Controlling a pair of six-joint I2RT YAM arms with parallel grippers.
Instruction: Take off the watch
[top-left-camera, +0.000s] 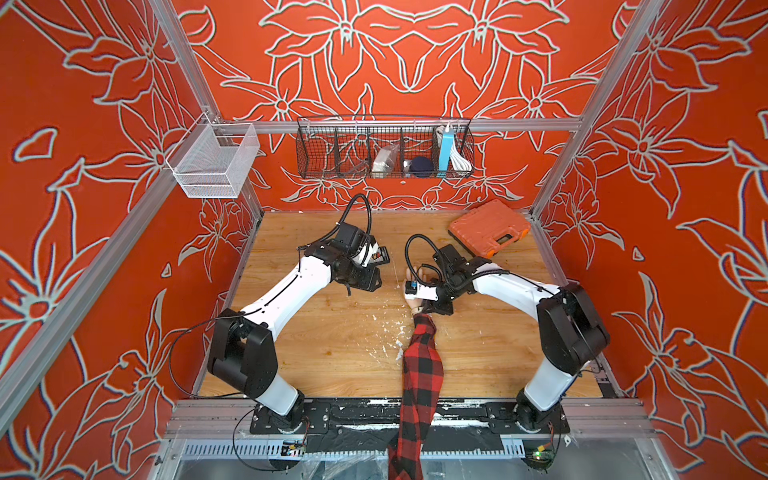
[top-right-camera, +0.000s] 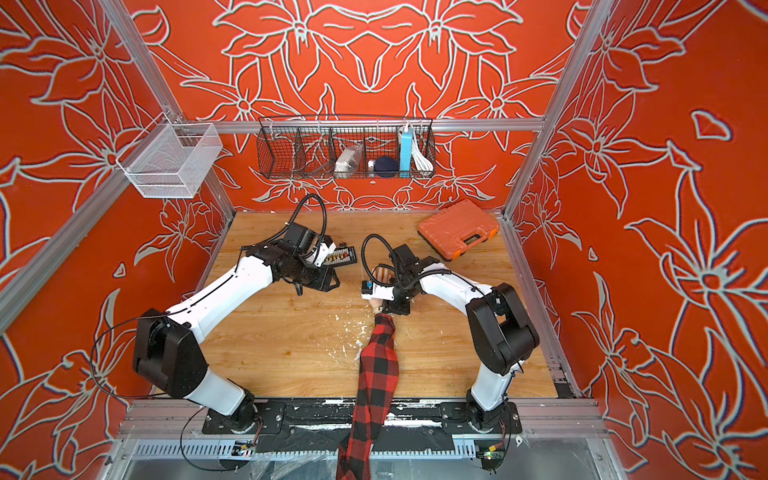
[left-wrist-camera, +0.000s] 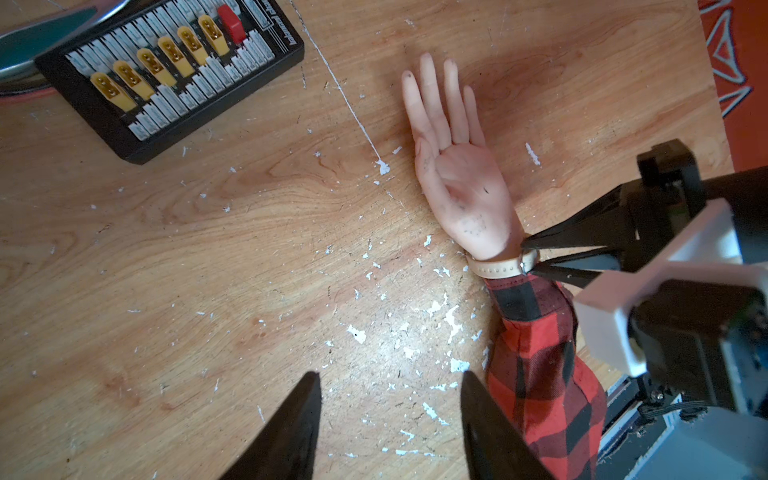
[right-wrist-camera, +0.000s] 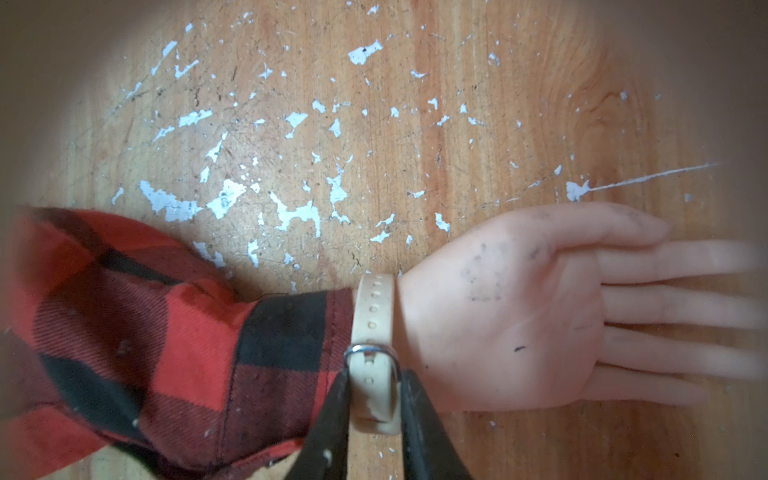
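A hand (left-wrist-camera: 472, 200) lies palm up, its wrist leaving a red-and-black checked sleeve (right-wrist-camera: 192, 336). A cream watch strap (right-wrist-camera: 372, 308) circles that wrist, with a metal loop near the right gripper. My right gripper is over the strap, a finger on each side at the loop and free end; whether it grips cannot be told. My left gripper hangs open over bare wood left of the sleeve, nothing between its fingers. The watch face is hidden.
A black connector board (left-wrist-camera: 172, 72) lies behind the hand to the left. An orange case (top-left-camera: 488, 224) sits at back right. A wire basket (top-left-camera: 336, 152) hangs on the back wall. The table's left part is clear.
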